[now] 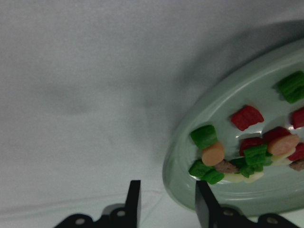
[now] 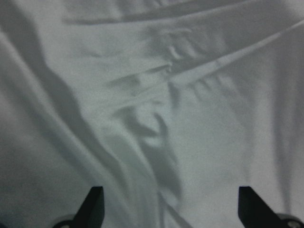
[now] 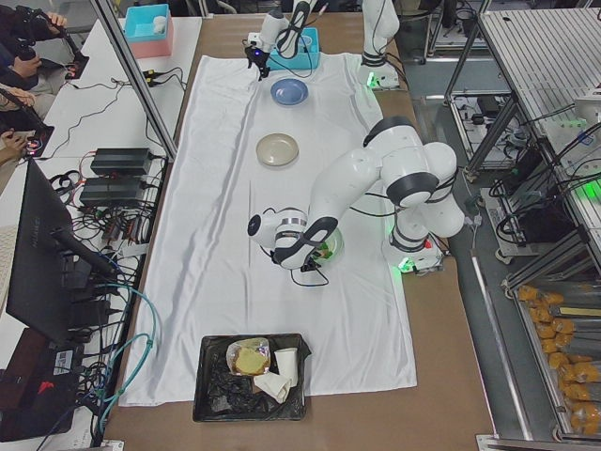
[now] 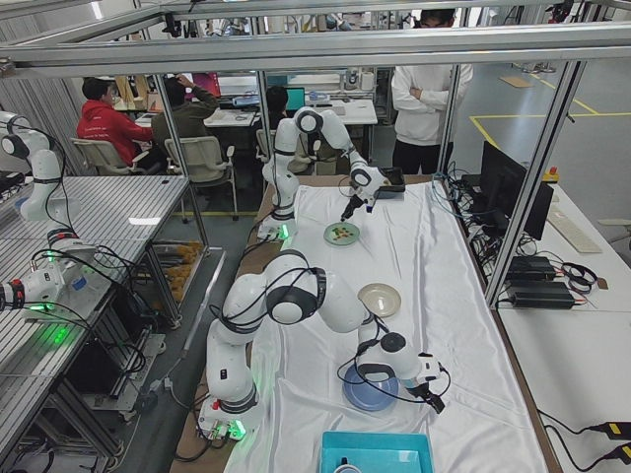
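A pale green plate (image 1: 190,185) holds green pieces (image 1: 204,136), red pieces (image 1: 246,117), beige and brown pieces and pale slices. My left gripper is open at the plate's edge, with nothing between its fingers; in the camera right view it is over the far end of the cloth, by that plate (image 4: 342,239). My right gripper is open above bare wrinkled white cloth; in the camera right view it is at the near right, beside the blue plate (image 4: 370,399).
A beige plate (image 4: 380,301) lies mid-table. A blue bin (image 4: 376,453) stands at the near end, a black tray (image 3: 216,395) with food and napkins at the other. A monitor and cables border the side; much of the cloth (image 3: 216,188) is clear.
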